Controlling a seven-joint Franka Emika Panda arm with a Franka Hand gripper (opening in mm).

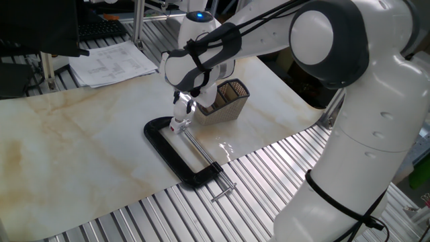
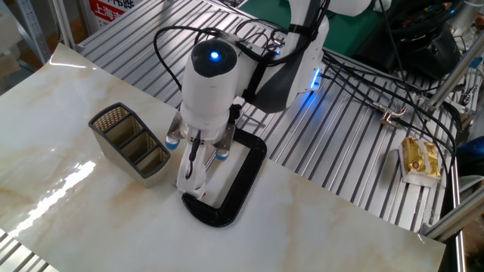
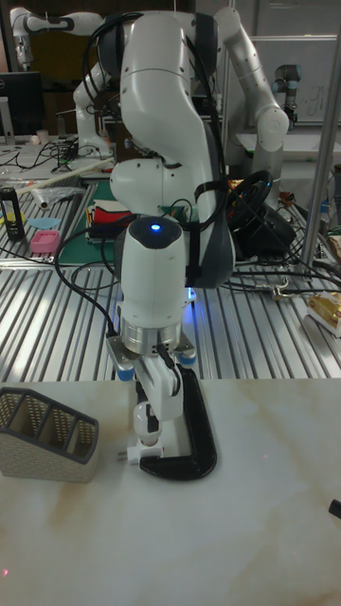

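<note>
A large black C-clamp [image 1: 166, 153] lies flat, its frame on the marbled board and its screw end over the slatted metal. My gripper [image 3: 148, 435] points down at the clamp's far end, fingertips close to a small white piece [image 3: 148, 454] there. This white piece [image 1: 177, 126] sits by the clamp's end and shows a red spot. From behind the arm, the clamp [image 2: 246, 175] shows its black frame to the left of my gripper [image 2: 191, 181]. The fingers overlap the white piece, so whether they grip it cannot be made out.
A beige woven caddy [image 2: 130, 151] with open compartments stands close beside the gripper. Papers [image 1: 112, 64] lie at the board's far edge. A gold-and-white packet [image 2: 419, 161] rests on the metal slats. Most of the marbled board [image 1: 60, 161] is clear.
</note>
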